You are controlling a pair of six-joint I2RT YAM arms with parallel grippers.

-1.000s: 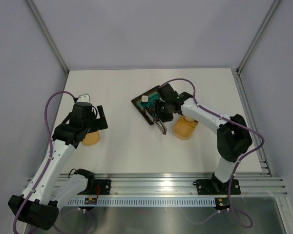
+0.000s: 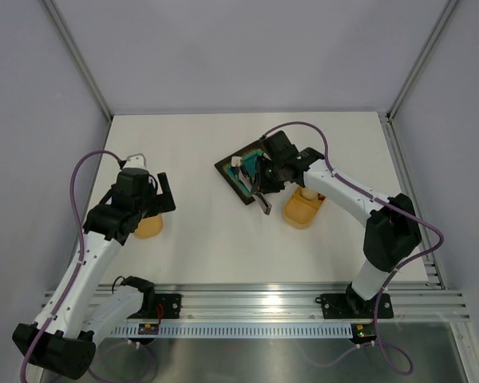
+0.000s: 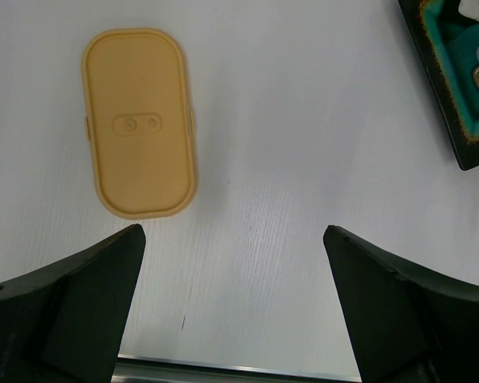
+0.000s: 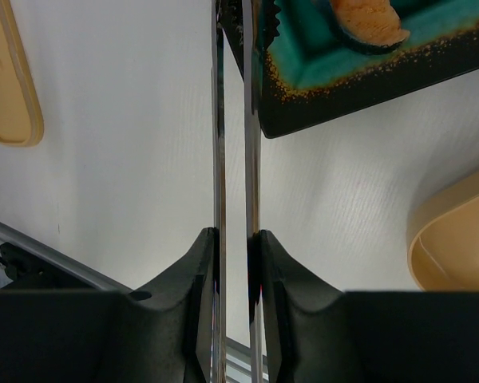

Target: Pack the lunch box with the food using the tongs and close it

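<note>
A dark tray with a speckled teal inside (image 2: 222, 167) lies mid-table, holding a pale square piece (image 2: 236, 161) and an orange food piece (image 4: 371, 24). My right gripper is shut on metal tongs (image 4: 253, 183), whose tips reach over the tray. An orange lunch box (image 2: 297, 214) with food in its back compartment is right of the tray. A flat orange lid (image 3: 140, 124) lies at the left, below my left gripper, which stands open and empty.
The table (image 2: 199, 239) is clear between the lid and the tray and along its back. A metal rail runs along the front edge.
The right arm and the tongs have shifted slightly to the right over the tray. The left arm is still.
</note>
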